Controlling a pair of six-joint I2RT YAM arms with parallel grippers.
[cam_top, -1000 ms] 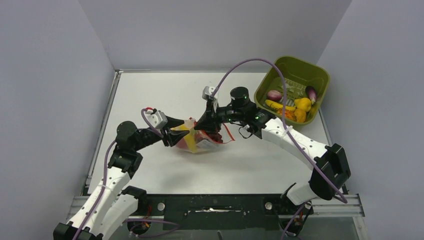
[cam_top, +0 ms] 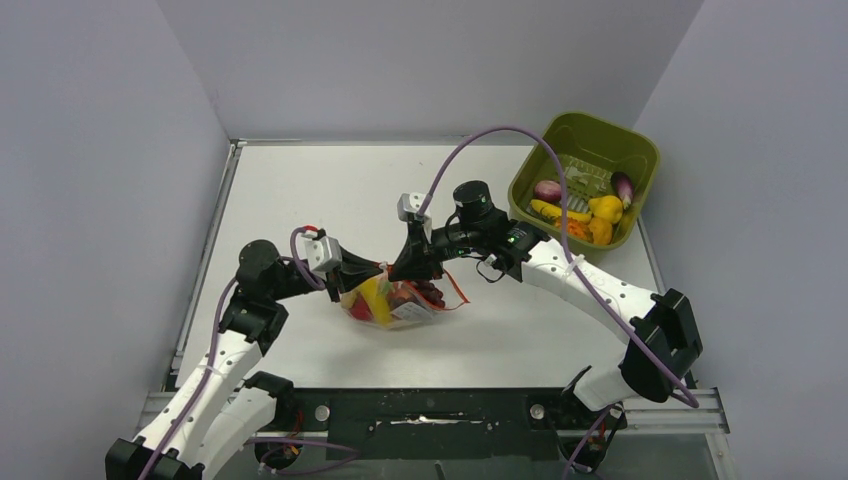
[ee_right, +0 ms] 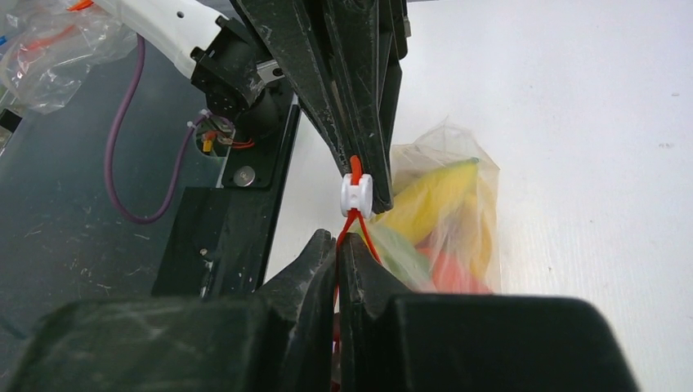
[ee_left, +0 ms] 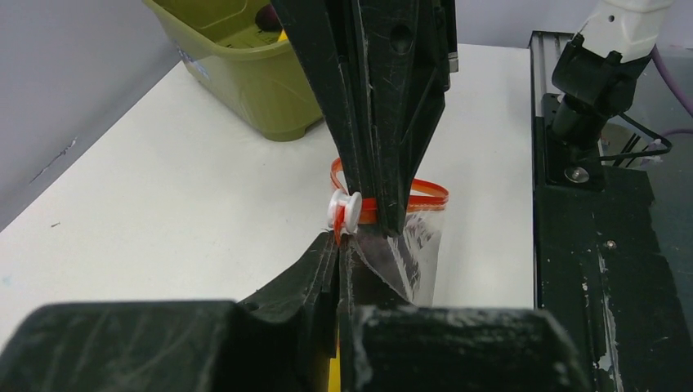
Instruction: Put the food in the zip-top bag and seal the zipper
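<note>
The clear zip bag (cam_top: 412,314) lies mid-table, food inside: a yellow piece (cam_top: 377,298), something red and dark grapes. Its red zipper (ee_left: 429,194) has a white slider (ee_left: 345,211). At the bag's mouth my left gripper (cam_top: 377,268) is shut; a thin red zipper end runs from the slider in between its fingertips, seen in both wrist views. Facing it closely, my right gripper (cam_top: 394,277) is shut on the red zipper edge on the slider's other side. Part of the zipper towards the right reaches out as an open red loop. The grippers hide much of the bag's mouth.
A green basket (cam_top: 640,160) with an eggplant, a banana and other produce stands at the back right. White table (cam_top: 300,180) is bare behind and in front of the bag. Both arms meet closely over it.
My left gripper was open beside the bag; it has moved right to the slider and shut. Over the last second, my right gripper has moved slightly towards the table's front with the bag.
</note>
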